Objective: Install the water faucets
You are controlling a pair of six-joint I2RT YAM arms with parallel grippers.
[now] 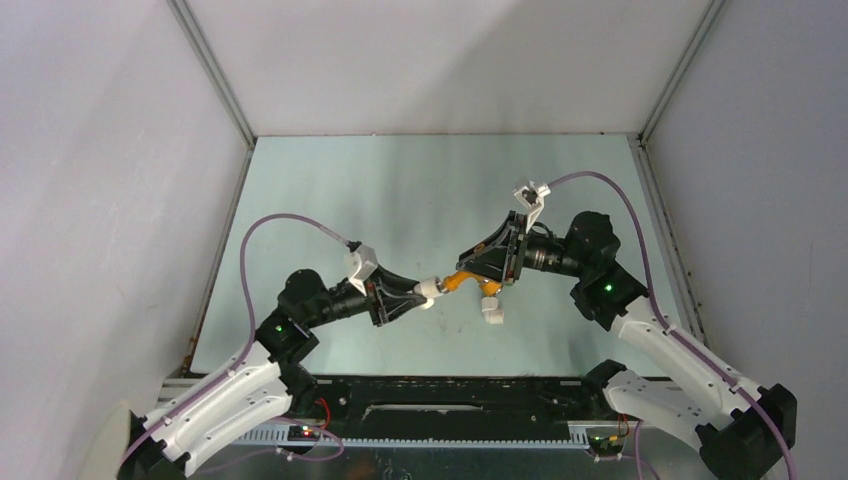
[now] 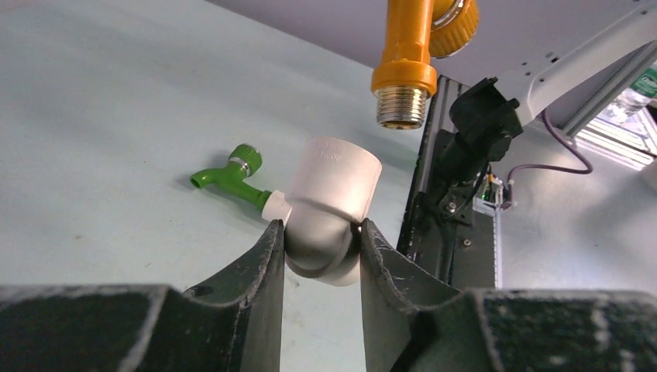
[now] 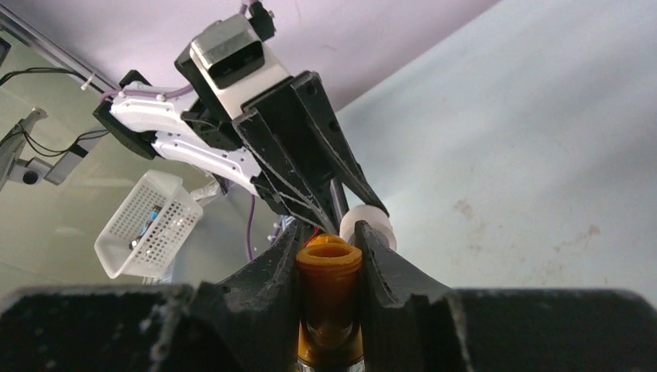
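Observation:
My left gripper is shut on a white pipe fitting, held above the table near the middle. My right gripper is shut on an orange faucet; in the left wrist view its threaded end hangs just above and right of the white fitting, and in the top view the two pieces nearly meet. A green faucet with a white fitting on its end lies on the table below, mostly hidden in the top view under the right gripper.
The pale table is clear around the arms, walled at back and sides. A dark rail runs along the front edge. A white basket shows off the table in the right wrist view.

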